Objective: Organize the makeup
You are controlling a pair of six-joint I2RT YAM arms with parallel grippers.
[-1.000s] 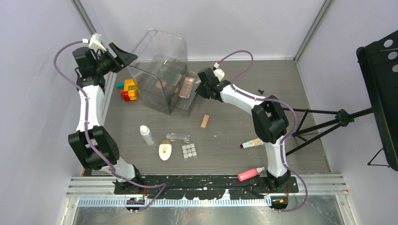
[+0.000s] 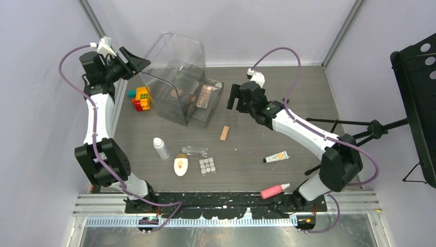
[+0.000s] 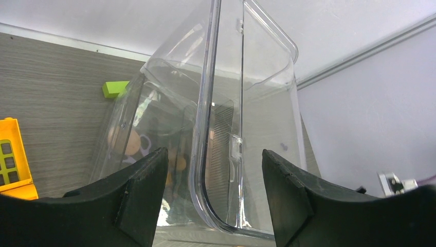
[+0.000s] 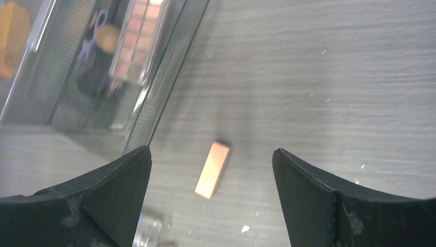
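Observation:
A clear organizer [image 2: 175, 82] with raised lid stands at the back left, its drawer [image 2: 203, 116] out, holding a pink palette [image 2: 204, 95]. My left gripper [image 2: 137, 57] is at the lid's left edge, fingers apart around the clear rim in its wrist view. My right gripper [image 2: 237, 103] hangs open above the table, right of the drawer, empty. On the table lie a tan bar [image 2: 224, 133], white bottle [image 2: 161, 148], clear bottle [image 2: 194, 151], cream oval item [image 2: 181, 165], jar set [image 2: 207, 165], tube [image 2: 276, 157] and pink bottle [image 2: 275, 189].
Coloured toy blocks [image 2: 143, 99] sit left of the organizer. The middle right of the table is beneath my right arm. A black tripod stand [image 2: 376, 128] reaches in from the right.
My right arm has swung away from the drawer, its gripper moving right and becoming raised above the table. My left arm and the organizer look unchanged.

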